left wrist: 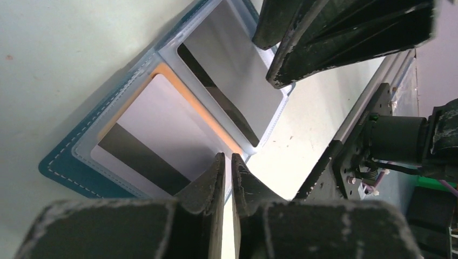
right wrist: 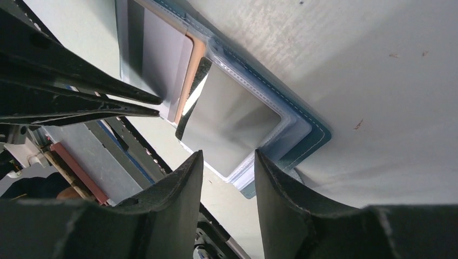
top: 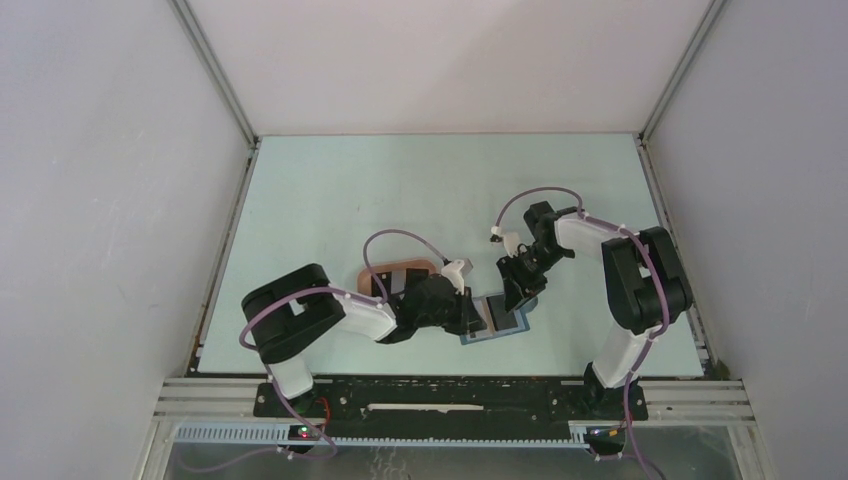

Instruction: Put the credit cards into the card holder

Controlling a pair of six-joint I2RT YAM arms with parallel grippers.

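Note:
The blue card holder (top: 485, 338) lies open on the table, with my two grippers over its halves. In its left half a pale card with a dark stripe (left wrist: 162, 121) lies on a tan-lined pocket. My left gripper is shut at that card's front edge, with a thin pale edge between its fingertips. A silver-grey card with a black band (right wrist: 229, 116) lies in the right half's clear pocket. My right gripper stands part open, its fingers apart over the outer side of this card and the pocket's rim.
A brown tray (top: 366, 284) holding dark items stands behind the left arm, which partly hides it. The two grippers (top: 513, 300) are close together over the holder. Behind them, the back of the pale table (top: 400, 180) is clear.

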